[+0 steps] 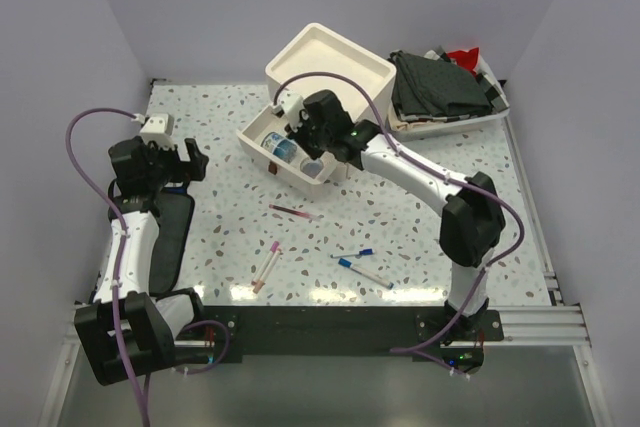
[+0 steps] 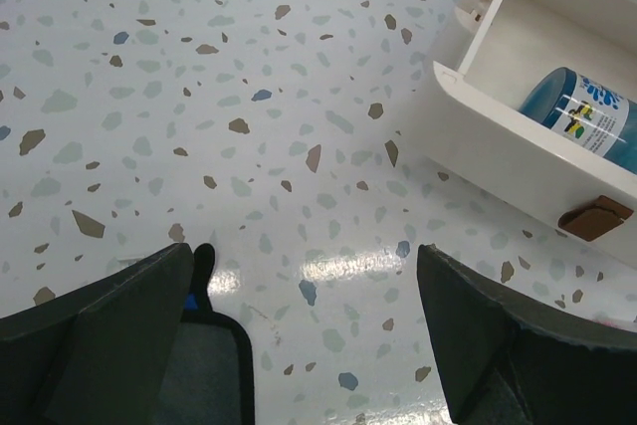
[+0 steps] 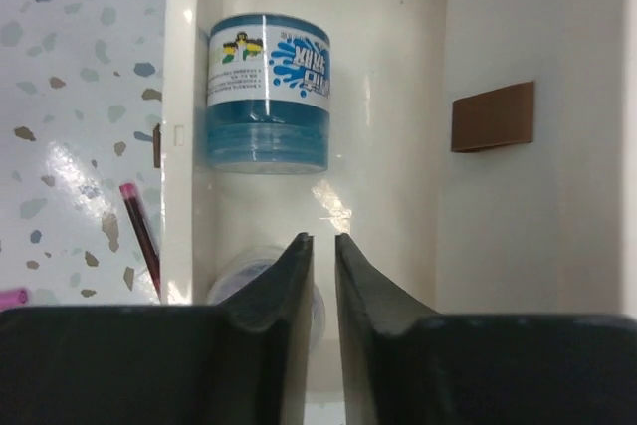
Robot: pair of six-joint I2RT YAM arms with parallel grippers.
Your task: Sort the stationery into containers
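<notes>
A blue jar (image 1: 281,147) with a printed label lies on its side in the white open drawer (image 1: 296,178), against the front wall. Beside it in the drawer sits a round clear item (image 1: 312,165), partly hidden by my fingers in the right wrist view. My right gripper is over the drawer, a narrow gap between its fingers and nothing in it. My left gripper stands open and empty at the left of the table. On the table lie a red pen (image 1: 290,211), a pink-and-white marker, an orange-and-white marker (image 1: 266,265), a blue marker (image 1: 365,273) and a small blue-ended tool (image 1: 352,254).
A white box top (image 1: 332,55) rises behind the drawer. At the back right, a white bin (image 1: 448,128) holds dark cloth and a red item. A dark grey pad (image 1: 174,239) lies beside the left arm. The table's centre front is mostly clear.
</notes>
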